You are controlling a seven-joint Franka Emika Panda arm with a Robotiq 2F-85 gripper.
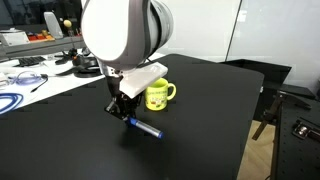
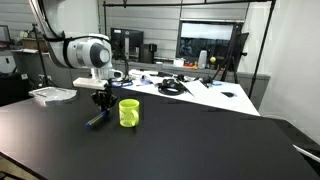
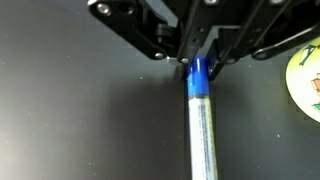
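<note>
A marker (image 1: 146, 129) with a white barrel and blue ends is held by one end, low over the black table. My gripper is shut on its blue cap, as the wrist view shows, with the barrel running down the frame from the fingers. In the second exterior view the marker (image 2: 97, 120) slants from the gripper toward the near side; whether its far end touches the table I cannot tell. A yellow-green mug (image 1: 159, 94) stands upright close beside the gripper, apart from the marker.
The mug's patterned side (image 3: 305, 80) shows at the right edge of the wrist view. Cables (image 1: 12, 101) and tools lie on a white table behind. Much of the black table (image 2: 220, 135) right of the mug is bare.
</note>
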